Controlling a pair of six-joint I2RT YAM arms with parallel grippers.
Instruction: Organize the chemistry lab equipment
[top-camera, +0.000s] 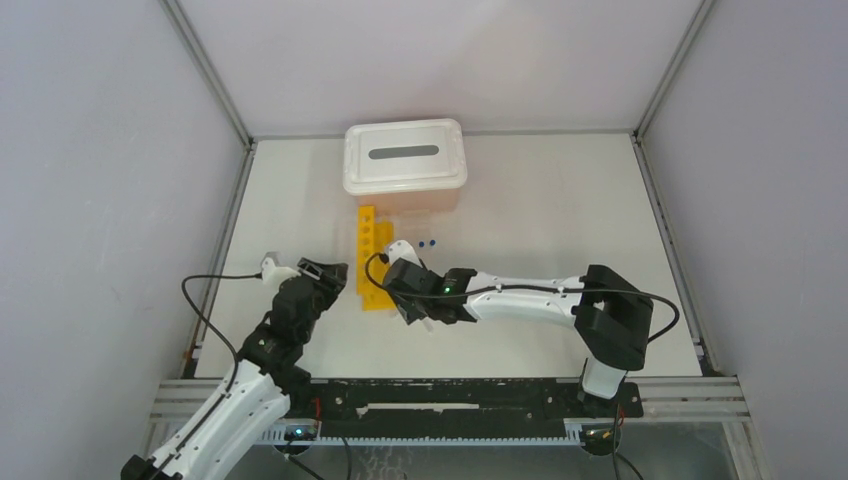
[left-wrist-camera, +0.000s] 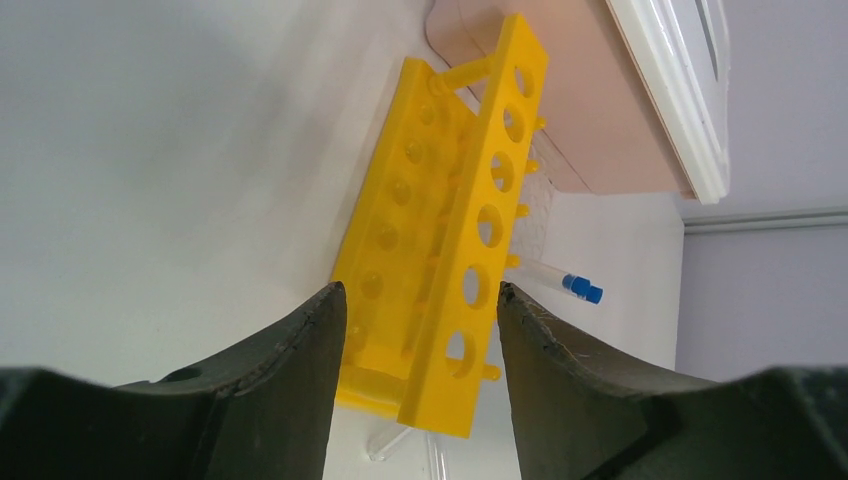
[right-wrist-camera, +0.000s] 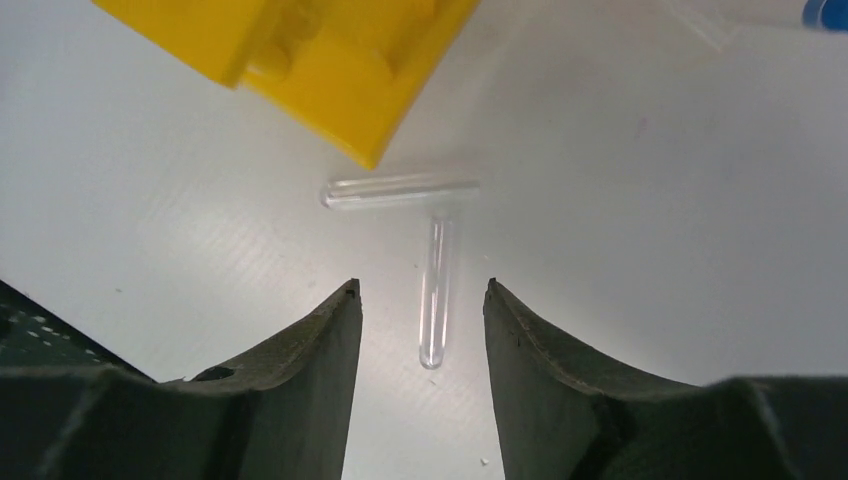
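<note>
A yellow test tube rack (top-camera: 366, 235) with a row of round holes (left-wrist-camera: 489, 226) stands mid-table, its holes empty in the left wrist view. Open and empty, my left gripper (top-camera: 338, 271) hovers to the rack's left. My right gripper (top-camera: 408, 318), also open, is just to the right of the rack's near end. Below it, one clear tube (right-wrist-camera: 434, 290) lies between the fingers as seen in the right wrist view, untouched as far as shows. Another clear tube (right-wrist-camera: 400, 191) lies crosswise by the rack's corner. Two blue caps (top-camera: 427, 243) show right of the rack; a blue-capped tube (left-wrist-camera: 555, 277) lies there.
Behind the rack sits a clear bin with a white lid (top-camera: 404, 158), close to the rack's far end. The table's far right is bare apart from the right arm crossing above it.
</note>
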